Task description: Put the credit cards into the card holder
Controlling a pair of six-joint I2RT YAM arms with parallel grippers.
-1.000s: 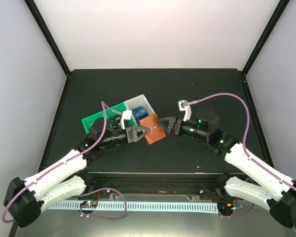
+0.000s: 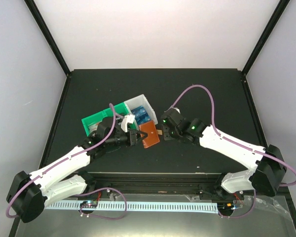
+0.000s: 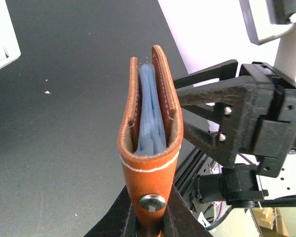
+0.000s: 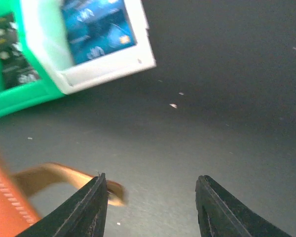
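Observation:
An orange-brown leather card holder (image 3: 150, 182) is gripped near its snap by my left gripper (image 2: 141, 137), which is shut on it above the table. Its mouth gapes in the left wrist view, and bluish clear sleeves (image 3: 150, 108) stand inside. A strap-like flap (image 4: 71, 175) sticks out from the holder, its end beside the left finger of my right gripper. That gripper is part open, with bare table showing between its fingers. Blue cards (image 4: 96, 32) lie in the white bin, and dark cards (image 4: 12, 52) lie in the green one.
The green bin (image 2: 91, 118) and the white bin (image 2: 148, 104) stand joined behind the left gripper. Open black table (image 2: 202, 94) lies behind and to the right. The two grippers are very close together.
My right arm has turned and swung round at the holder's right side, and its gripper has drawn slightly back. The holder has turned a little in the left gripper, and its flap now sticks out rightward.

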